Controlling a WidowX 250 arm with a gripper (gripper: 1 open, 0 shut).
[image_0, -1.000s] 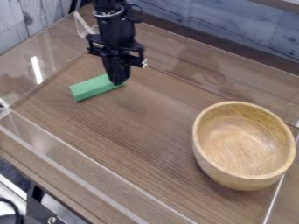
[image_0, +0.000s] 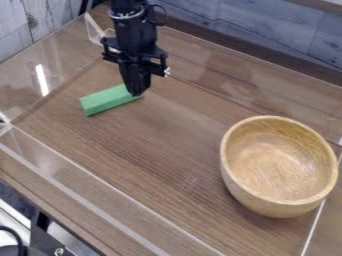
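The black robot arm reaches down from the back, and its gripper (image_0: 132, 78) hangs just over the right end of a green block (image_0: 107, 100), which lies flat on the wooden tray floor at the left. Whether the fingers are open or shut is too small and dark to tell.
A large light wooden bowl (image_0: 277, 165) fills the right front. The middle and front of the tray floor (image_0: 147, 180) are bare. Grey-blue walls edge the back, and dark cables lie at the lower left corner.
The gripper has shifted slightly to the right over the block. The block and bowl look unmoved.
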